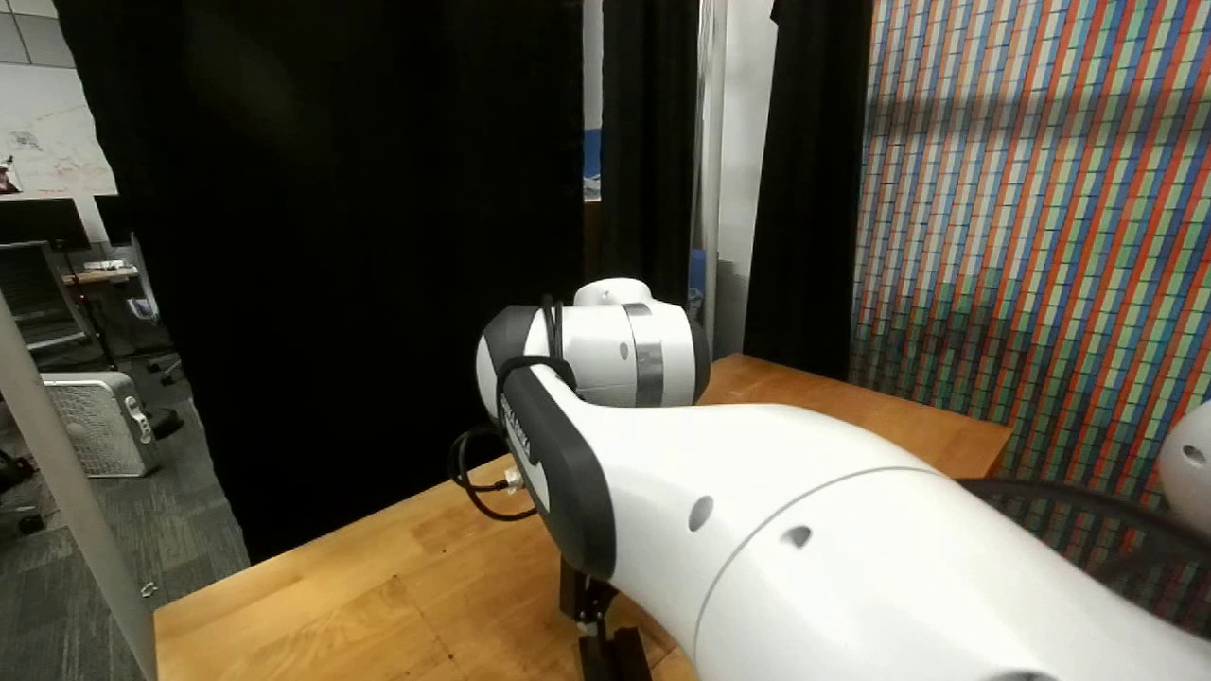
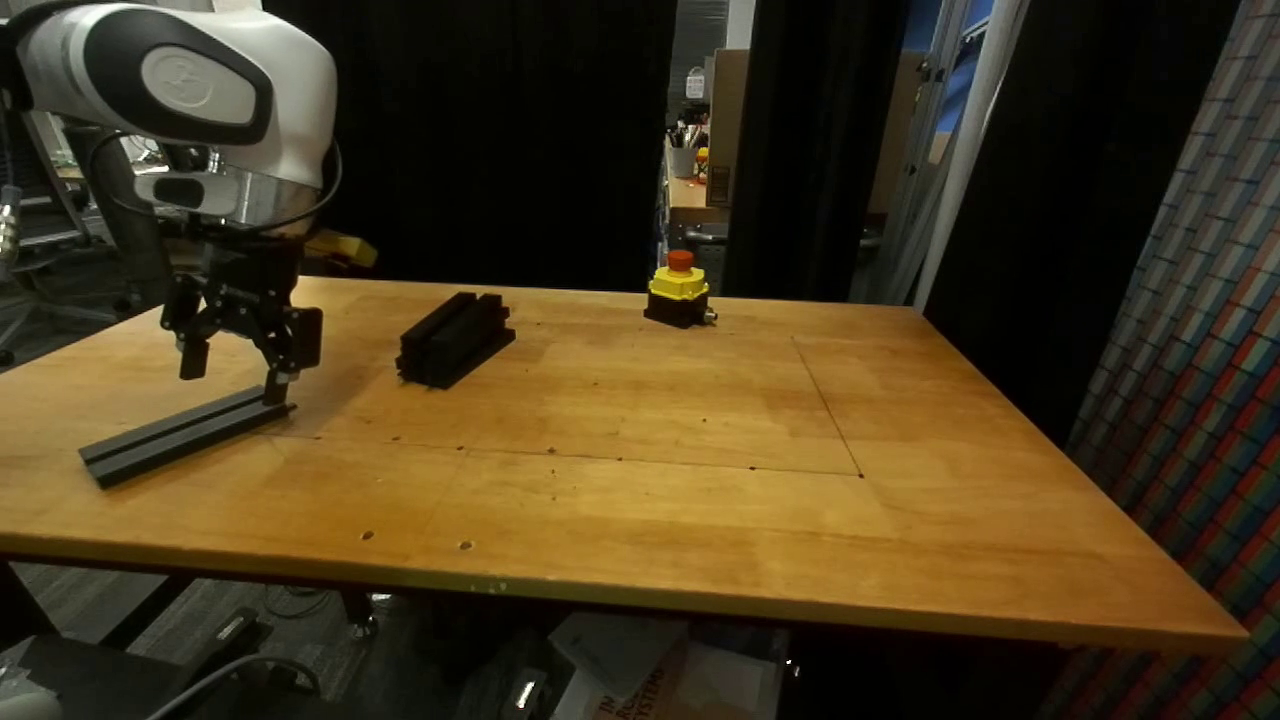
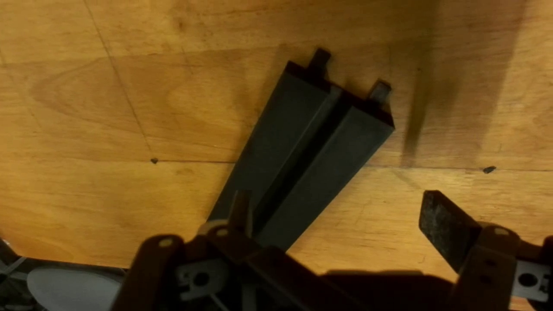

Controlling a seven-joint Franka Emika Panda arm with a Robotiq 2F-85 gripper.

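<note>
A dark grey grooved bar (image 2: 186,438) lies flat at the left of the table. In the wrist view this bar (image 3: 306,155) slants from lower left to upper centre, with two small prongs at its far end. Above it, pointing down, my gripper (image 2: 238,370) stands open with nothing between its fingers. The left finger (image 3: 241,212) overlaps the bar from the wrist camera; the right one is off to its side over bare wood. Whether a fingertip touches the bar, I cannot tell. In exterior view 1 the arm hides most of the gripper, and only the bar's end (image 1: 619,656) shows.
A black grooved block (image 2: 456,342) rests to the right of my gripper. Farther back stands a yellow and black box with a red button (image 2: 679,290). The middle and right of the wooden table (image 2: 744,528) are clear.
</note>
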